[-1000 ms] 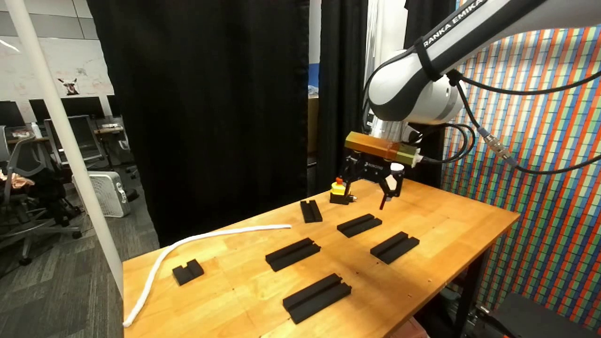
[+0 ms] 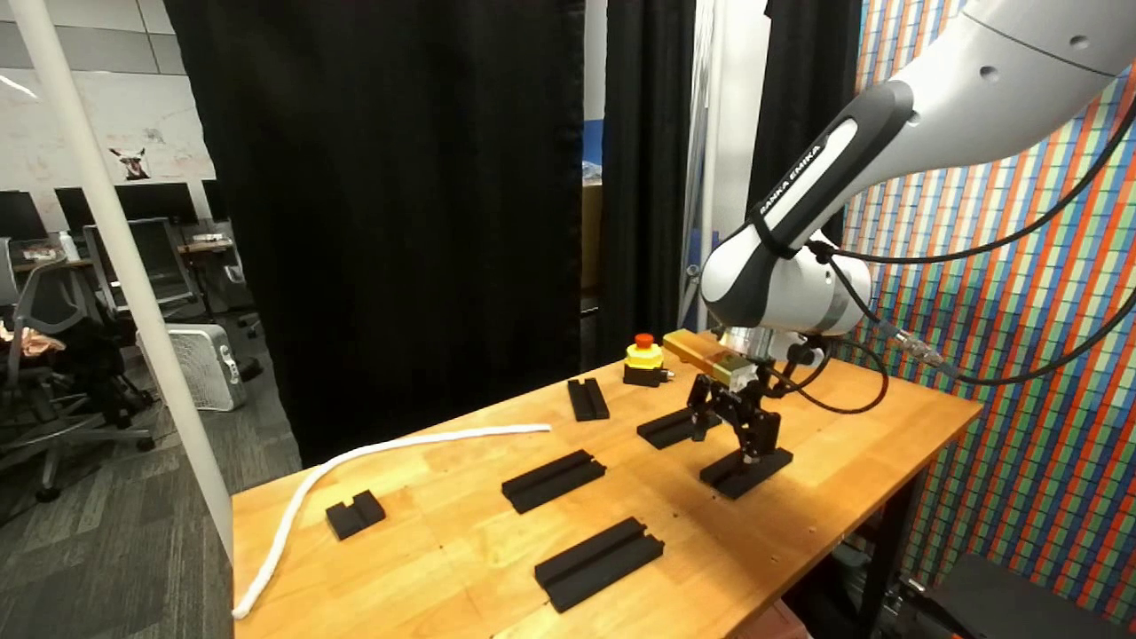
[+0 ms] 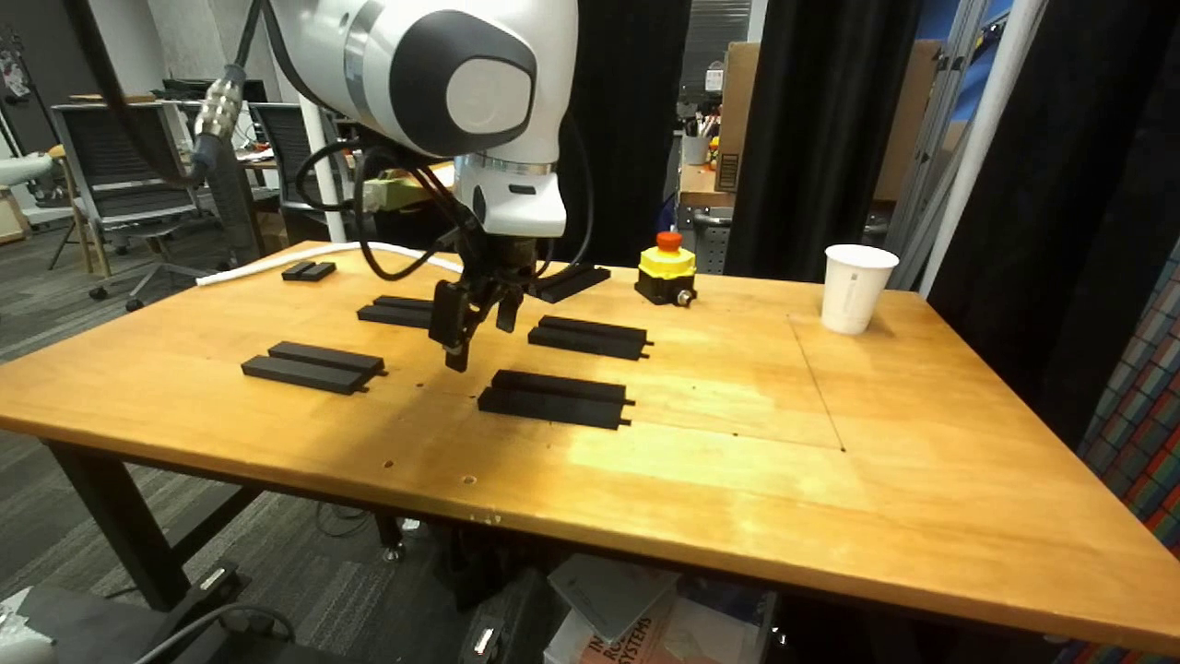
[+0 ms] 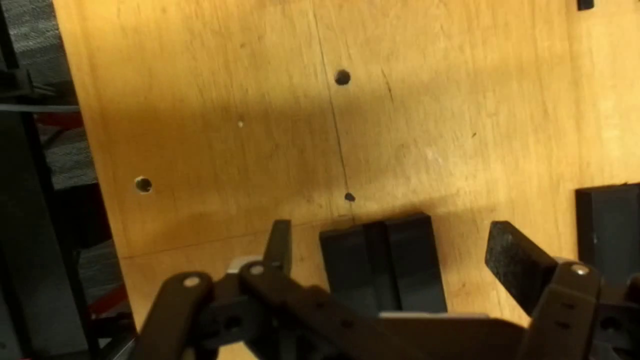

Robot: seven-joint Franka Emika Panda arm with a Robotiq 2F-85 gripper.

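My gripper is open and points down over the table. In the wrist view its fingers stand apart to either side of a black grooved block, with bare wood between each fingertip and the block. That block's lower part is hidden behind the gripper. From exterior view 2, the gripper hangs above the table, near the front black block. Another grooved block lies behind that one. Nothing is held between the fingers.
More black blocks are spread over the table. A white cord curves along the far left. An emergency stop button stands at the back, and a white paper cup at the back right. The table's right side is mostly clear.
The arm has come down, and my gripper has dropped from well above the table to just over the nearest right-hand block, turning as well. The blocks and cord have not moved.
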